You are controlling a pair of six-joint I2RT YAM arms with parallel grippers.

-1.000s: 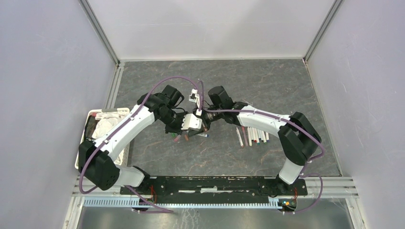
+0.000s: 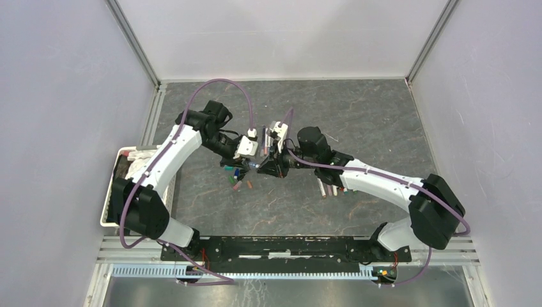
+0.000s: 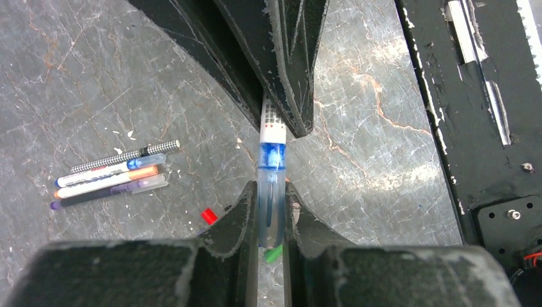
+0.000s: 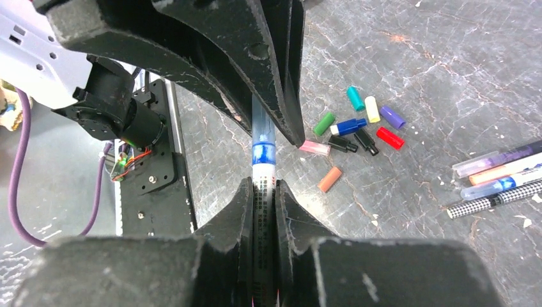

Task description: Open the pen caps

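Note:
A pen (image 3: 273, 157) with a white printed barrel and clear blue cap runs between my two grippers. My left gripper (image 2: 247, 164) is closed on the capped end in the left wrist view. My right gripper (image 2: 264, 167) is closed on the white barrel, as the right wrist view shows. Loose caps (image 4: 390, 137) in several colours lie on the floor below, among them green, blue, black, pink, yellow and orange. Several capped pens (image 3: 108, 183) lie side by side nearby.
A white basket (image 2: 107, 211) with light cloths stands at the left. More pens (image 2: 325, 190) lie in a row beneath the right arm. The back and front middle of the grey floor are clear, between white walls.
My right arm has moved toward the front right, and my left gripper has shifted slightly left and up in the top view. The pen between them is now more visible from above.

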